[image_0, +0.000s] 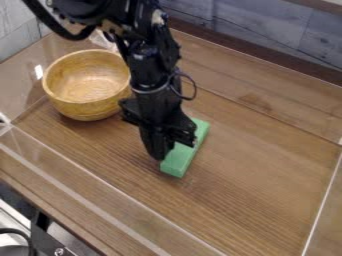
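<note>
The black robot arm reaches down from the top of the view to the wooden table. Its gripper (156, 150) is low over the left side of a green rectangular object (182, 158) lying flat on the table. The gripper looks shut, with nothing clearly between its fingers. Whether its tips touch the green object is hard to tell, and part of that object is hidden behind the gripper.
A yellow bowl (74, 90) sits at the upper left, beside the arm. The table (254, 190) is clear to the right and at the front. A wall (281, 30) runs along the back right, and cables lie off the lower left edge.
</note>
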